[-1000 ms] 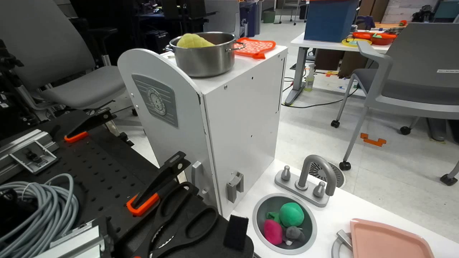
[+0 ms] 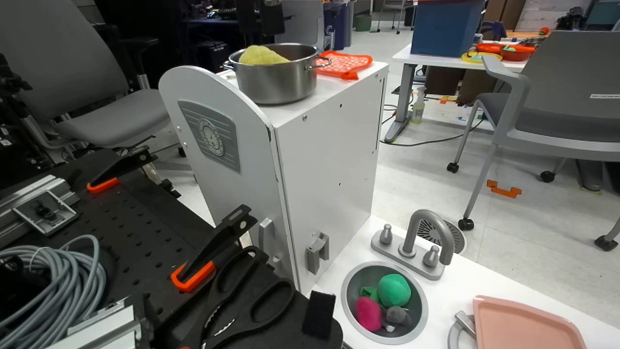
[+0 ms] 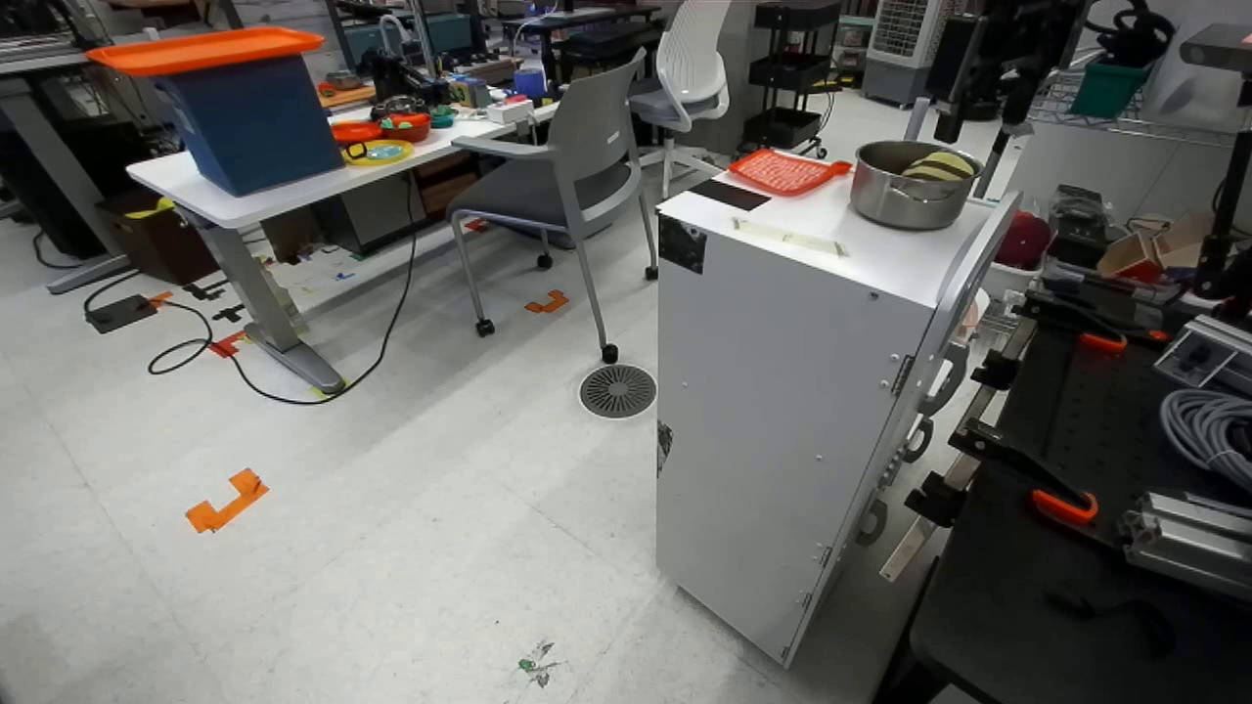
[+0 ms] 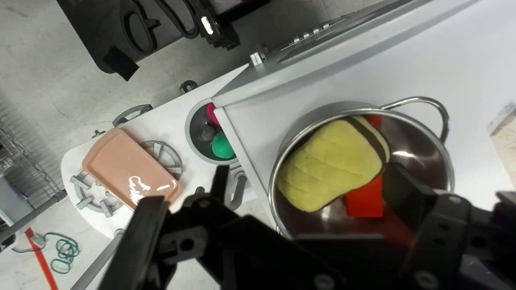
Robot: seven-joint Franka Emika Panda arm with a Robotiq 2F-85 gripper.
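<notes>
A steel pot [image 2: 276, 81] with two side handles stands on top of the white cabinet [image 2: 325, 157]. Inside it lies a yellow quilted soft thing [image 4: 332, 166] with a dark stripe, plus a flat orange-red piece [image 4: 365, 199] partly under it. In the wrist view my open gripper has its fingers spread wide, with the yellow thing visible through the gap. One finger [image 4: 220, 183] appears outside the pot's rim and the other overlaps the pot's interior. How high they are above it cannot be told there. Exterior view 2 shows the dark gripper above the pot [image 3: 901, 201].
Behind the pot lies an orange-red perforated tray [image 2: 344, 63]. A curved raised panel [image 2: 215, 110] edges the cabinet top. Below, a round sink [image 2: 352, 314] contains several soft toys, near a tap [image 2: 427, 230] and a pink tray [image 2: 523, 328]. Black scissors [image 2: 250, 302] lie on the dark table.
Above the pot, the dark gripper hangs slightly lower in exterior view 1 and its outline has altered. Pot, yellow thing and sink toys look unmoved.
</notes>
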